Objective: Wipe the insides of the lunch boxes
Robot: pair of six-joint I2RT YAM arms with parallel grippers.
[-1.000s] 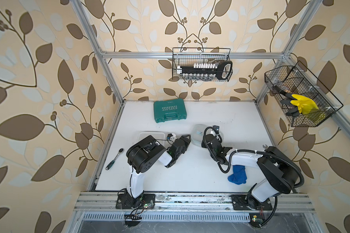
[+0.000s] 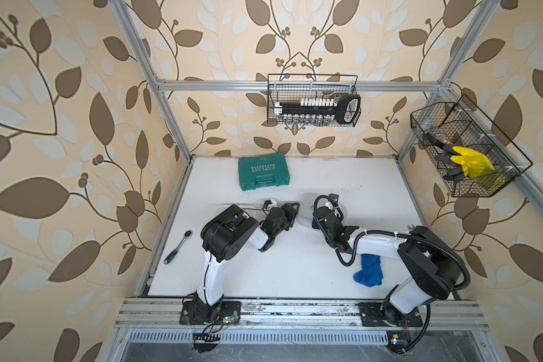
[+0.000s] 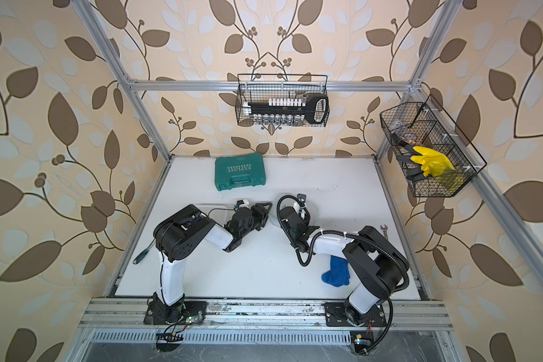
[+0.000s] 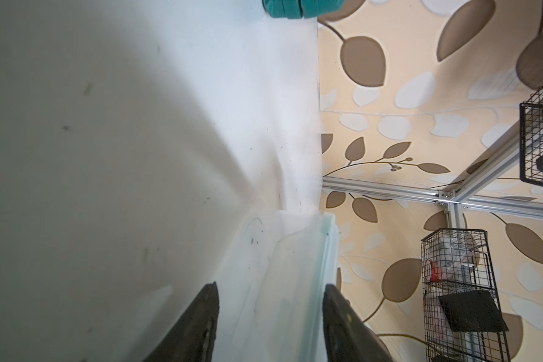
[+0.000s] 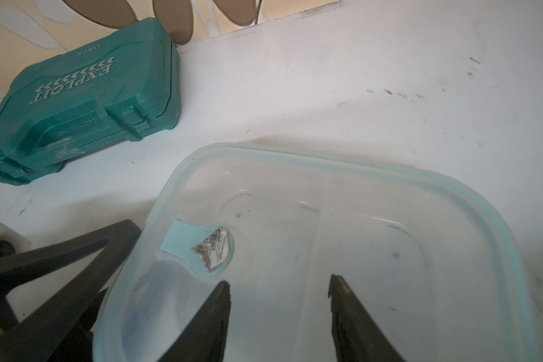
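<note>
In the right wrist view a clear lunch box (image 5: 356, 241) with a pale teal rim fills the lower part. A light-blue patch with a dark-smeared label (image 5: 214, 248) shows at its left end. My right gripper is over the box, its fingers apart in view; whether they pinch a clear wall cannot be made out. My left gripper stands part open, fingers either side of the box's teal-edged end (image 4: 328, 241), no grip visible. Another pale lunch box (image 3: 220, 212) is partly hidden behind my left arm. A blue cloth (image 2: 369, 270) lies crumpled at front right.
A green case (image 2: 263, 171) stands behind the boxes. A ratchet wrench (image 2: 178, 247) lies at the left edge and a wrench (image 3: 384, 230) at the right. Wire baskets (image 2: 312, 102) hang on the back and right walls. The table's front middle is clear.
My left arm's elbow shifted right, while its gripper shifted slightly up and right toward the clear box. The right arm and the clear box look nearly still.
</note>
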